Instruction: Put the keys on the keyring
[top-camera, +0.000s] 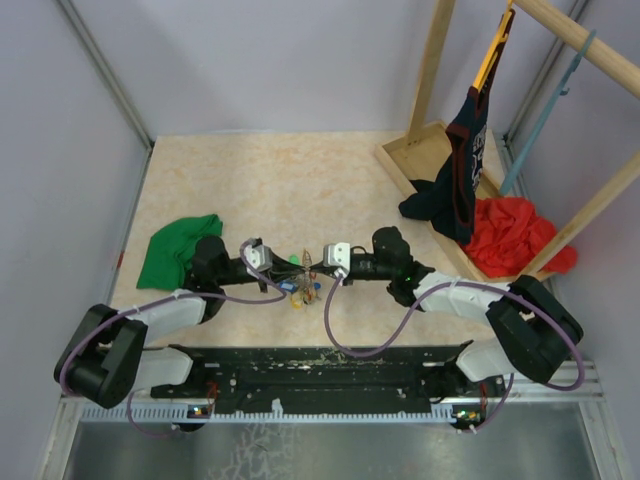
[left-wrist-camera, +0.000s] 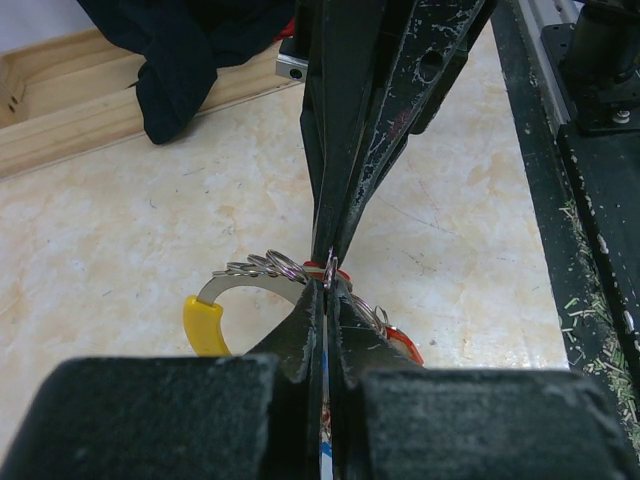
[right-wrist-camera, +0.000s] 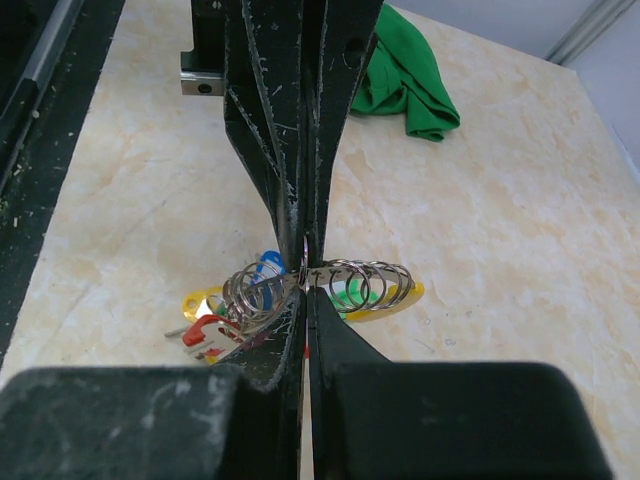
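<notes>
My two grippers meet tip to tip over the table's middle, left gripper (top-camera: 300, 267) and right gripper (top-camera: 314, 267), both shut on the keyring's metal at their fingertips, as far as the wrist views show. A bunch of wire rings (right-wrist-camera: 370, 285) hangs there with several keys: a yellow one (left-wrist-camera: 205, 325), a red one (right-wrist-camera: 205, 333), a blue one (right-wrist-camera: 270, 263) and a green one behind. Which exact ring or key each fingertip pinches is too small to tell.
A green cloth (top-camera: 175, 250) lies at the left. At the right stands a wooden frame with a tray (top-camera: 415, 160), a hanging dark cloth (top-camera: 460, 170) and red fabric (top-camera: 510, 235). The table above the grippers is clear.
</notes>
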